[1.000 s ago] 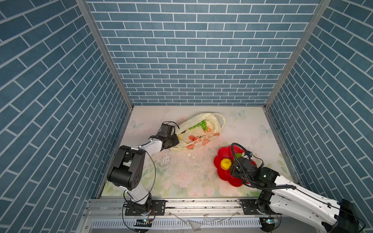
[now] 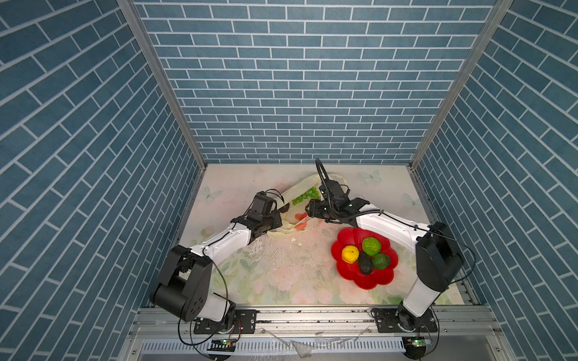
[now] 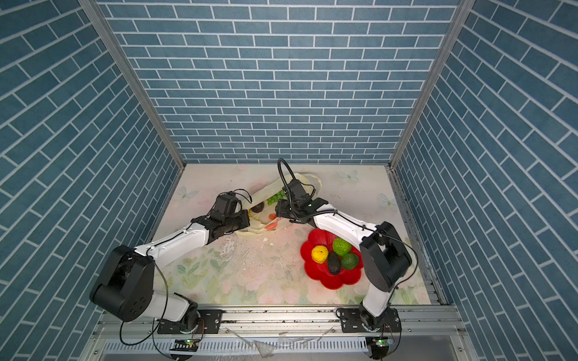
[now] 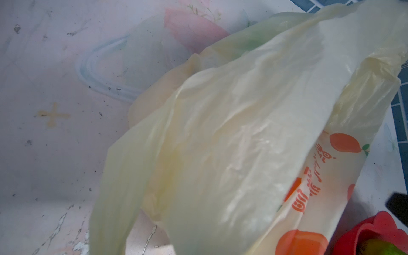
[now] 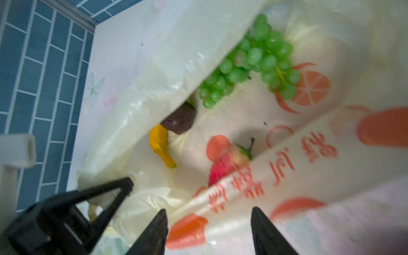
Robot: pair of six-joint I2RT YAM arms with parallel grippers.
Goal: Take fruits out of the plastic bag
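Note:
The cream plastic bag [image 4: 238,140] lies open on the table, its near left side at my left gripper [image 2: 274,219], which is shut; its fingertips are hidden in the bag's folds. My right gripper hangs over the bag, fingers parted and empty. Inside the bag, in the right wrist view, are green grapes [image 5: 259,57], a dark purple fruit [image 5: 180,116], a banana [image 5: 159,142] and a red strawberry-like fruit [image 5: 225,165], partly behind the printed bag wall.
A red flower-shaped bowl [image 2: 340,267] at the front right holds a yellow fruit [image 2: 349,254], two green fruits and a dark avocado [image 2: 365,263]. The front middle of the table is clear.
My right gripper has moved from over the red bowl up and left to over the bag. My left gripper has shifted slightly at the bag's left side.

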